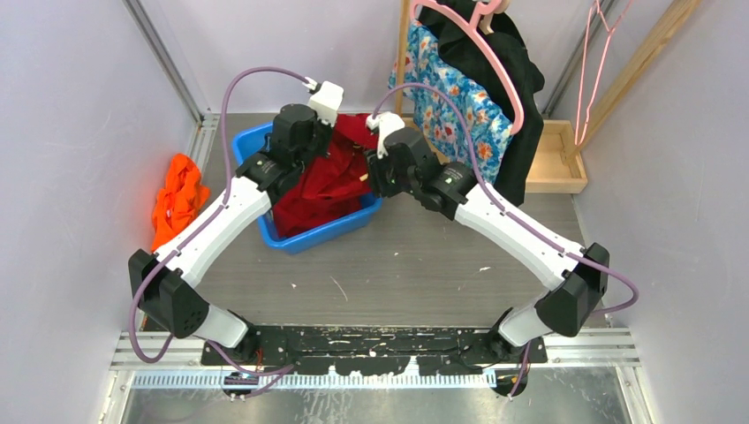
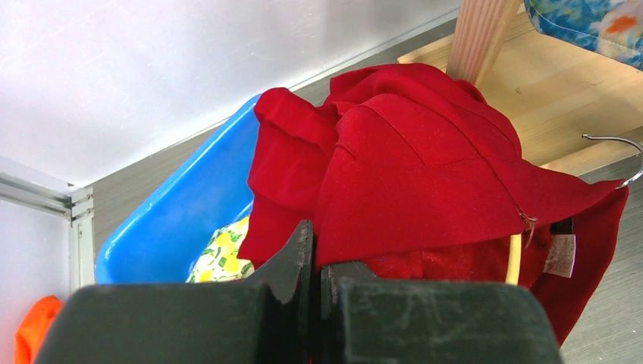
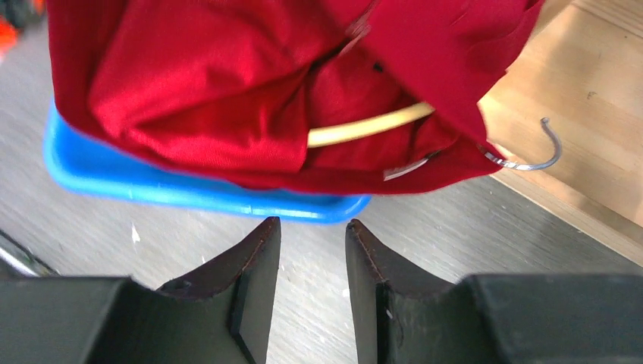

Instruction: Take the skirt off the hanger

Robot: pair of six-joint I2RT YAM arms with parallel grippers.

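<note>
A bunched red skirt [image 2: 425,167] lies over the blue bin [image 2: 174,189]. A yellow hanger [image 3: 364,129] shows among its folds, its metal hook [image 3: 552,144] poking out at the right. My left gripper is shut on the red fabric, which rises from between its fingertips. My right gripper stands open above the near edge of the bin, short of the cloth, with nothing between its fingers.
An orange garment [image 1: 177,199] lies at the left. Floral and black clothes [image 1: 450,115] hang at the back right over a wooden tray [image 1: 556,177]. The front floor is clear.
</note>
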